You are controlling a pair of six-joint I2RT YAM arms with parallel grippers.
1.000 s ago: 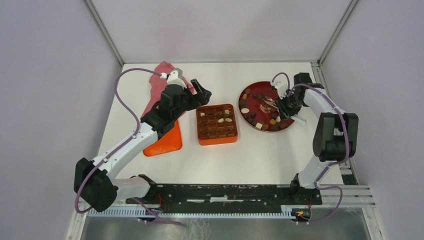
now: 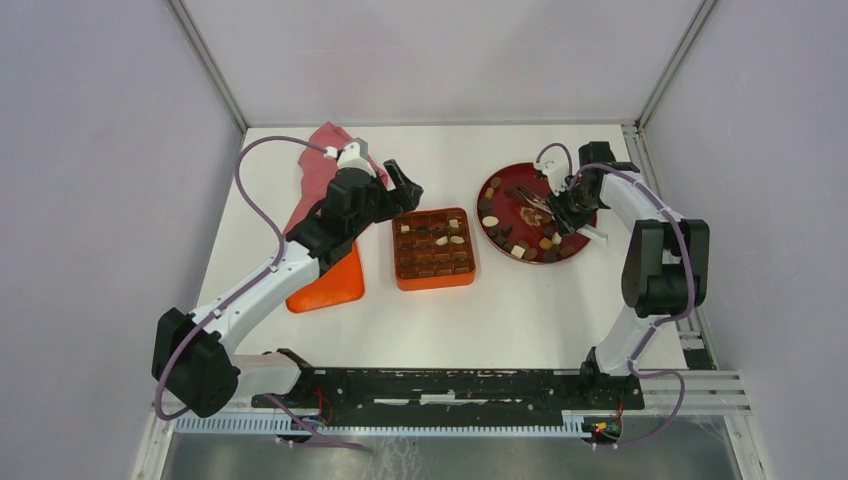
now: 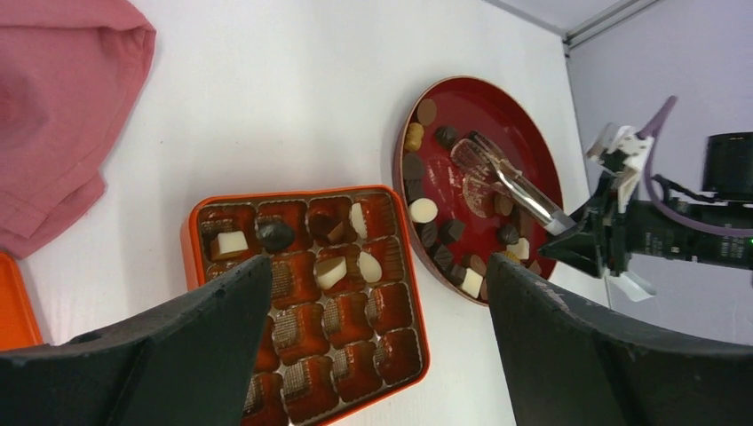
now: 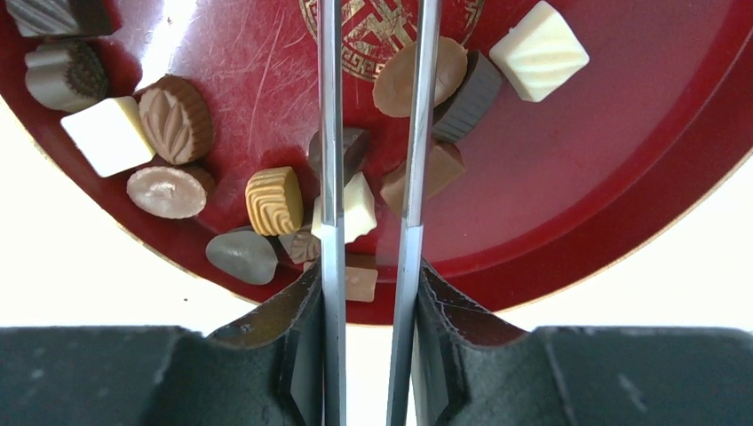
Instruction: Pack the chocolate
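My right gripper is shut on metal tongs [image 3: 540, 206] over the round red plate [image 2: 513, 177]. The tongs' two arms stand apart; in the left wrist view their tips are near a dark chocolate [image 3: 446, 136]. I cannot tell whether they touch it. Several brown, dark and white chocolates lie round the plate. Open and empty, my left gripper hovers near the orange chocolate box [image 2: 436, 284]. A white square piece [image 3: 233, 242] and a dark round one [image 3: 275, 235] are among several chocolates in its back compartments; the front ones look empty.
A pink cloth [image 2: 318, 172] lies at the back left. The orange lid [image 2: 330, 288] rests left of the box, partly under my left arm. Bare white table lies in front of the box and plate.
Over the last second my right arm has shifted slightly left, carrying the tongs' tips a little further left over the plate. My left arm has barely moved since about a second ago. The left gripper has sunk slightly.
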